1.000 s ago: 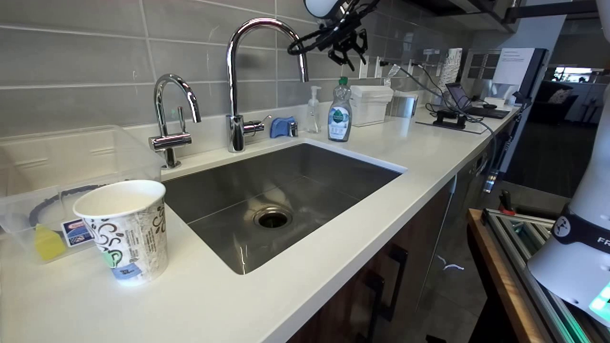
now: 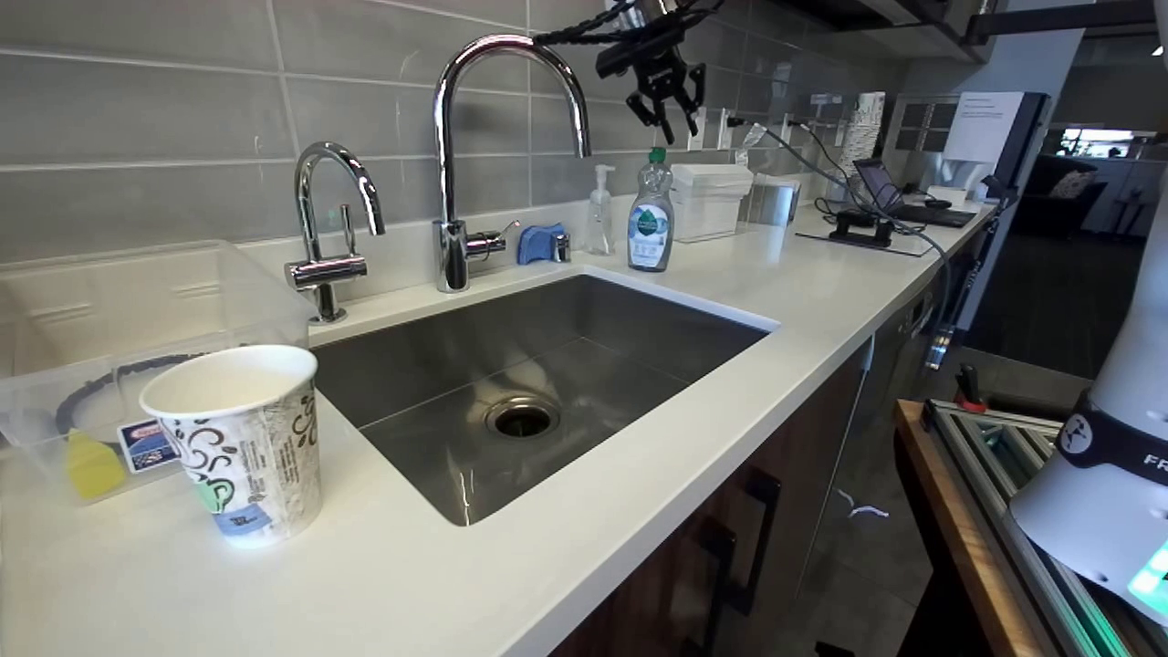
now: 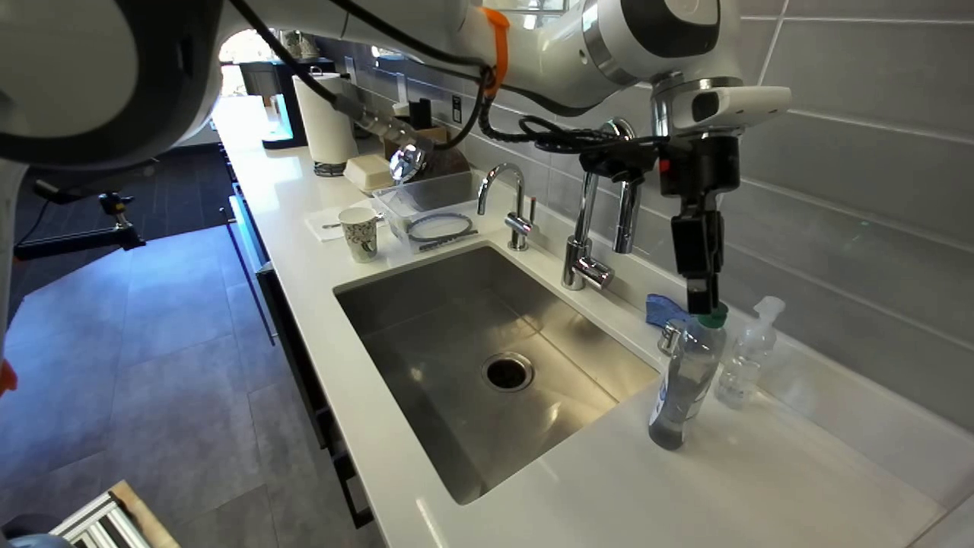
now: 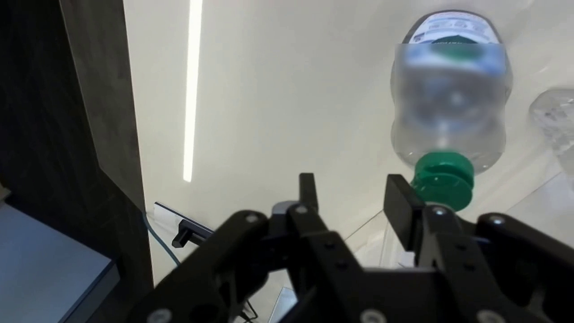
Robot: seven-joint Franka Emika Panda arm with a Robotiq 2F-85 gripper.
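Observation:
A clear dish soap bottle (image 2: 651,228) with a green cap (image 4: 445,178) stands upright on the counter by the sink's corner. My gripper (image 2: 681,132) hangs above it with the fingers pointing down. Seen from the wrist, the gripper has a wide gap between its fingertips and only counter shows through it. The cap appears just beyond the right-hand finger (image 4: 401,207), outside the gap. Exterior view 2 has the fingers (image 3: 701,256) overlapping the cap's top edge; whether they touch cannot be told there, but exterior view 1 shows them apart.
A pump bottle (image 2: 599,212) and a blue sponge (image 2: 537,245) sit close by the soap bottle, before the tiled wall. The tall faucet (image 2: 446,164) rises beside the empty sink (image 2: 460,422). A white box (image 2: 709,203) stands behind the bottle, a paper cup (image 2: 243,449) farther off.
My gripper has come slightly lower and turned more steeply downward over the bottle. The bottle, cup and other things on the counter have stayed put.

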